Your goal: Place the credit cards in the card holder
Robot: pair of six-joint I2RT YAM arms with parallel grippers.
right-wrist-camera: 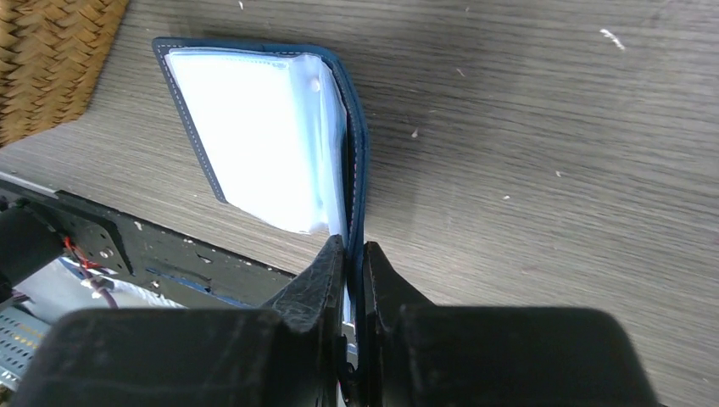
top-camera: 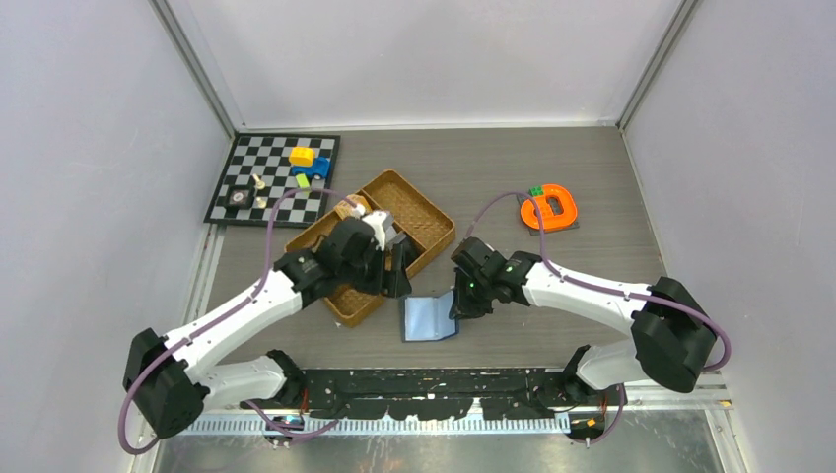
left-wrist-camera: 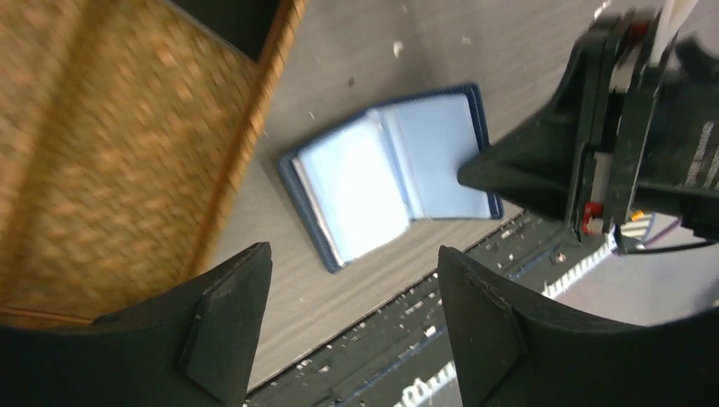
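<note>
The card holder point(top-camera: 428, 317) lies spread on the table, a dark blue cover with pale, translucent sleeves point(left-wrist-camera: 354, 188). My right gripper is shut on its right cover edge point(right-wrist-camera: 357, 161), which stands raised between the fingers. Wide open, my left gripper hangs above the basket's near side and left of the holder, nothing between its fingers. Inside the basket, a pale grey item point(top-camera: 393, 234) is mostly hidden under the left arm; whether it is the credit cards I cannot tell.
A divided wicker basket point(top-camera: 421, 204) stands behind and left of the holder. At the back left is a chessboard point(top-camera: 258, 155) with small toys, and an orange toy point(top-camera: 558, 206) lies at the right. Bare table lies between basket and orange toy.
</note>
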